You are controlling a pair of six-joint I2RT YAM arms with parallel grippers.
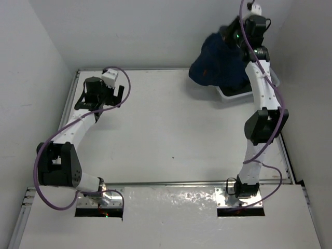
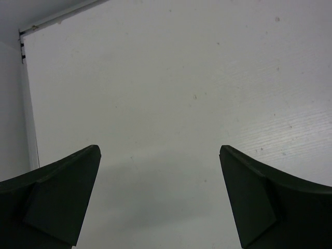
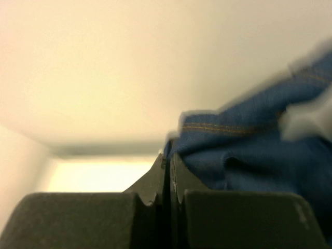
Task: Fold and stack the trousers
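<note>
Dark blue denim trousers (image 1: 218, 63) hang bunched over a white basket (image 1: 238, 95) at the table's back right, lifted at their upper end. Up there my right gripper (image 1: 231, 33) holds the cloth. In the right wrist view the right gripper is shut, a fold of the denim (image 3: 223, 129) with orange stitching gathered at its fingertips. My left gripper (image 1: 115, 96) stands open above the back left of the table. Only bare table shows between its fingers in the left wrist view.
The white table (image 1: 155, 135) is clear across its middle and left. Walls (image 1: 135, 36) close in the back and both sides, the right one near the basket.
</note>
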